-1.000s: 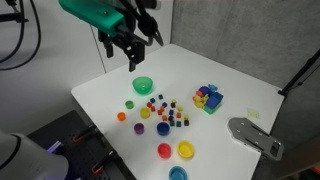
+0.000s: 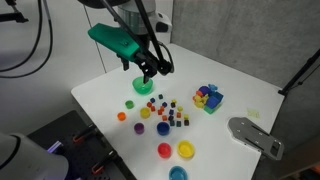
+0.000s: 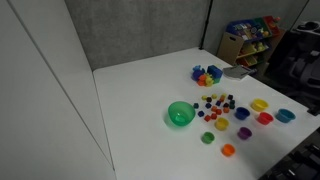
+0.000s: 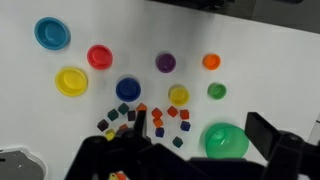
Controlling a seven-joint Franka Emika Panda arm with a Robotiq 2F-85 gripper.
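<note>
My gripper (image 2: 147, 72) hangs high above the white table, its fingers spread wide at the lower edge of the wrist view with nothing between them. Below it lie several small coloured cubes (image 4: 157, 122), red, orange and dark. A large green bowl (image 4: 226, 141) stands on one side of them. Small round cups are spread around: dark blue (image 4: 128, 89), purple (image 4: 166, 62), small yellow (image 4: 178, 95), orange (image 4: 211, 61), green (image 4: 217, 91), red (image 4: 99, 57), larger yellow (image 4: 71, 81) and light blue (image 4: 52, 34).
A pile of bigger coloured blocks (image 2: 207, 98) sits toward the back. At the right lies a grey metal tray (image 2: 256, 137). Beyond the table, a rack of coloured bins (image 3: 250, 38) stands by the wall. The table's left part in exterior view 2 is bare.
Compared with one second ago, the gripper is lower and slightly further right in exterior view 1. The objects on the table stay put.
</note>
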